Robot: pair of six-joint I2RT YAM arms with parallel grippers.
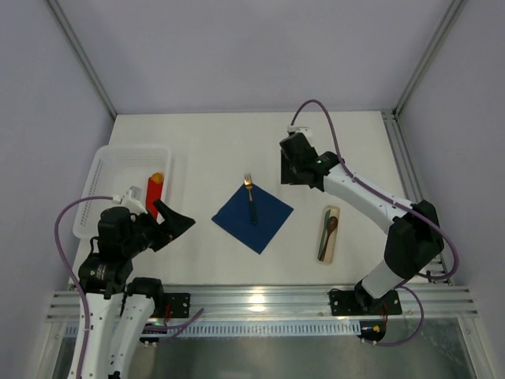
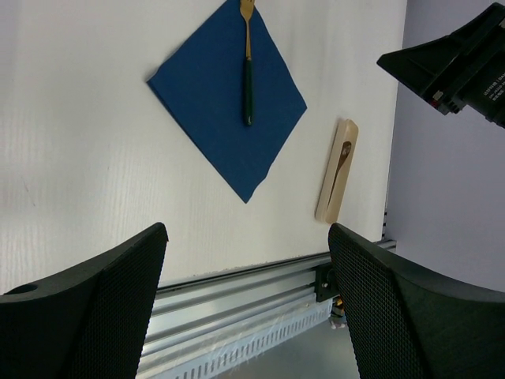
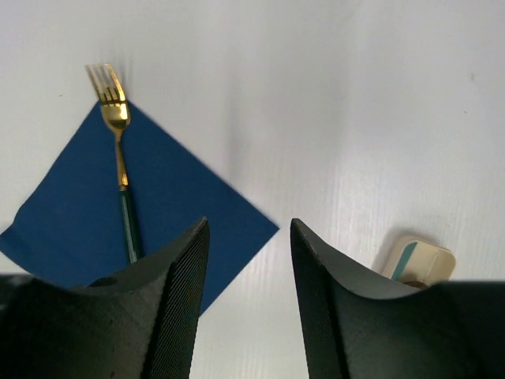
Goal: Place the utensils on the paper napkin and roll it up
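A dark blue napkin (image 1: 264, 219) lies flat on the white table, turned like a diamond. On it rests a fork (image 3: 129, 225) with a dark green handle and gold tines that reach past the napkin's edge. In a wooden tray (image 1: 332, 247) to the right lie a brown spoon (image 1: 329, 229) and a dark green-handled utensil (image 1: 323, 237). Above the table, back and right of the napkin, hangs my right gripper, open with an empty gap. My left gripper stands open at the front left, holding nothing.
A white basket (image 1: 118, 175) at the left holds something red (image 1: 155, 193) with an orange top, partly behind the left arm. Clear table lies behind the napkin and between it and the tray.
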